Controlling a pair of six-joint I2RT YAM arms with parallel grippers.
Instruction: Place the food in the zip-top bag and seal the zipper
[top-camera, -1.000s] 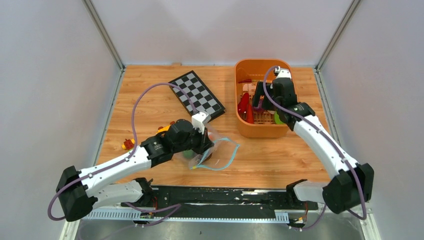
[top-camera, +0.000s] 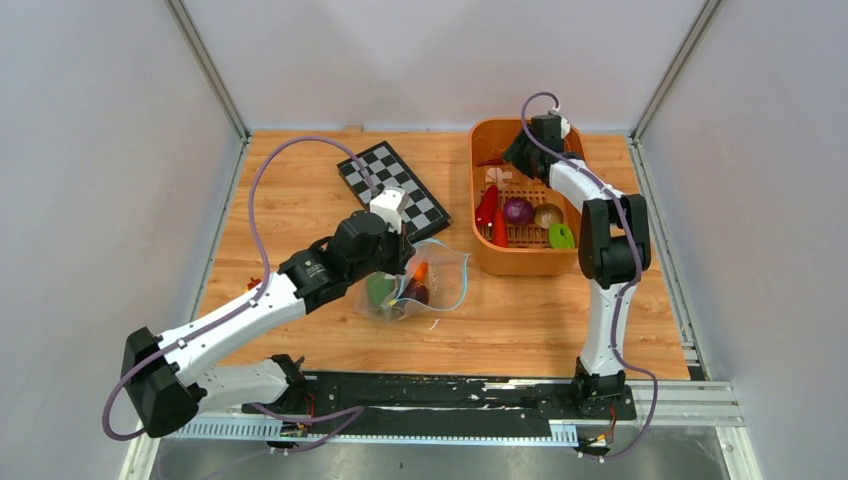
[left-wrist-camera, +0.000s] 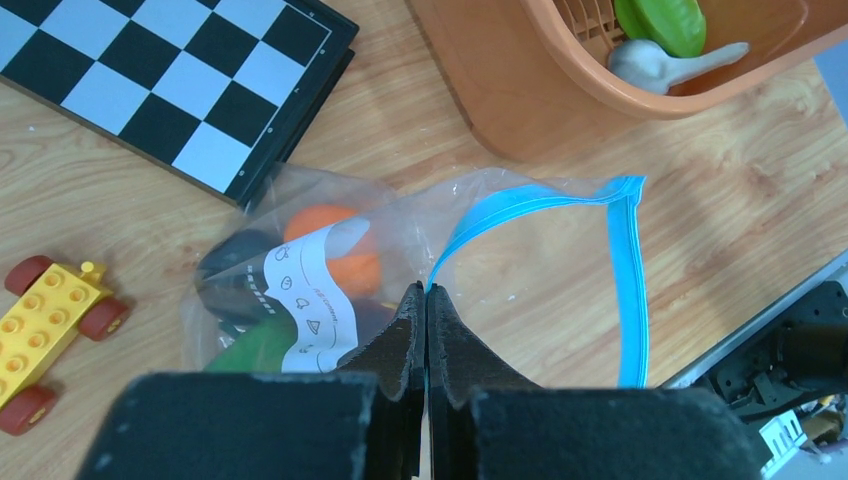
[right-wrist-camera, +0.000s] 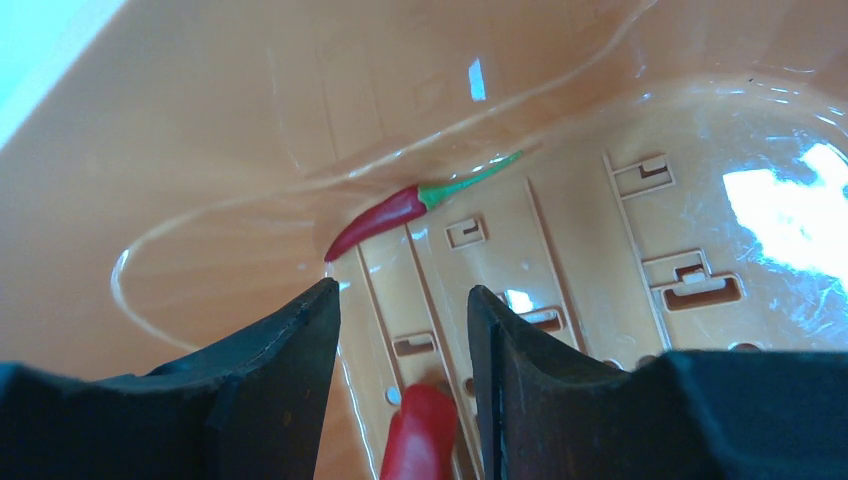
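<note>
The clear zip top bag lies on the table with its blue-edged mouth spread wide. Through its film show an orange item, something dark and something green. My left gripper is shut on the bag's blue zipper edge, which runs into its fingertips. Over the far end of the orange bin, my right gripper has its fingers apart and nothing between them. A thin red chili with a green stem rests ahead of those fingers against the bin wall. Below them shows a red item.
In the bin also lie a purple onion, a brown onion, a green pepper and a garlic-like white item. A checkerboard and a yellow toy car flank the bag. Front table right of the bag is clear.
My right gripper has moved away from the front, toward the bin's far end. The left gripper has shifted slightly back, and the bag's mouth has moved with it.
</note>
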